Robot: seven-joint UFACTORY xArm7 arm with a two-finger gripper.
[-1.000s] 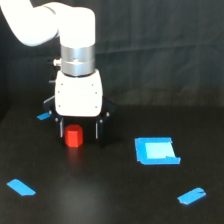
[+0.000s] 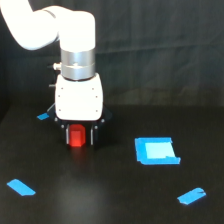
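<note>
A small red cube (image 2: 76, 136) rests on or just above the black table, left of the middle. My gripper (image 2: 79, 138), under the white wrist, points straight down with its dark fingers on either side of the cube. The fingers stand nearer to each other than a second ago. Whether both touch the cube does not show clearly. The cube's top is hidden by the gripper.
To the right lies a white square (image 2: 158, 150) edged with blue tape. Blue tape pieces lie at the front left (image 2: 21, 187) and front right (image 2: 191, 196). The table between them is clear.
The gripper has come down over the cube, and its fingers have drawn closer together. The cube appears slightly further right and its top is more covered.
</note>
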